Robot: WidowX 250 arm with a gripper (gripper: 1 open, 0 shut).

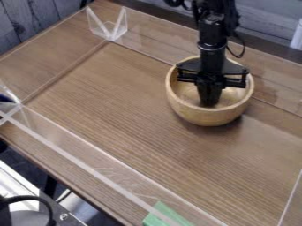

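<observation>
A tan wooden bowl [192,110] sits on the wooden table [112,124], right of center. My black gripper [210,94] reaches down from the top into the bowl, its fingertips low inside it and close together, apparently shut. Whether anything is between them is hidden by the gripper body and the bowl's rim.
Clear plastic panels run along the table's left side. A green patch [167,217] lies at the bottom edge, and a black cable [24,201] is at the bottom left. The middle and lower right of the table are free.
</observation>
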